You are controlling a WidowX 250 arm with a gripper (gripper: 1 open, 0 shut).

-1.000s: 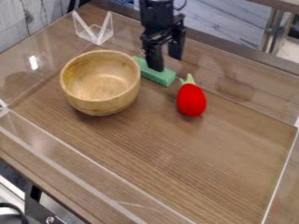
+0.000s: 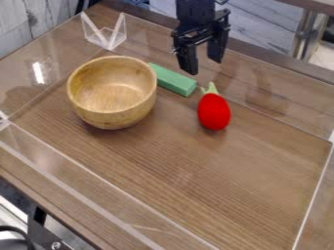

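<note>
My black gripper (image 2: 201,45) is at the top centre, open, with nothing visible between its fingers. It is raised behind a green block (image 2: 175,80), which lies to the right of a wooden bowl (image 2: 112,115). A red object (image 2: 214,111), rounded, sits below and right of the block, with a small pale green piece at its upper end.
A clear plastic V-shaped piece (image 2: 107,31) stands at the upper left. The front and right of the wooden table (image 2: 235,186) are clear.
My gripper has moved up and to the right, away from the green block. The objects on the table look unchanged.
</note>
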